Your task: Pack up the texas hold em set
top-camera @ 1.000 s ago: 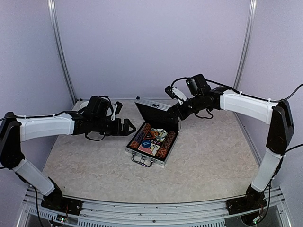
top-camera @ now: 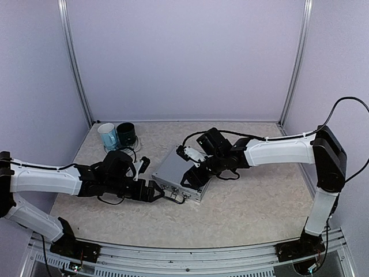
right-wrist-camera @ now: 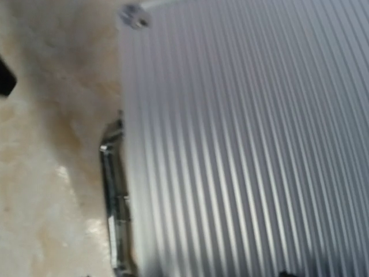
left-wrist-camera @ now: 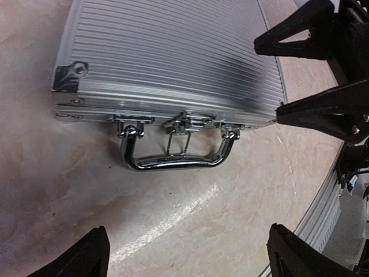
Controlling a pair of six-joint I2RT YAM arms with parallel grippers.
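Observation:
The silver ribbed case (top-camera: 176,165) lies flat on the table with its lid down. Its curved handle (left-wrist-camera: 179,164) points to the front, and a wire loop hangs below the latch (left-wrist-camera: 189,122). In the left wrist view, my left gripper is open in front of the handle with nothing between its fingers. My right gripper (top-camera: 193,180) is over the front right part of the lid. Its fingers (left-wrist-camera: 320,109) look somewhat apart at the case's right front corner; whether they hold anything is unclear. The case's contents are hidden.
A light blue mug (top-camera: 108,136) and a black mug (top-camera: 126,134) stand at the back left, behind my left arm. Bare table lies in front of the case and to its right.
The lid stood open over chips and cards a second ago and is now shut. Compared with about a second ago, both grippers are nearer the case's front, the right one lower over the lid and the left one beside the handle.

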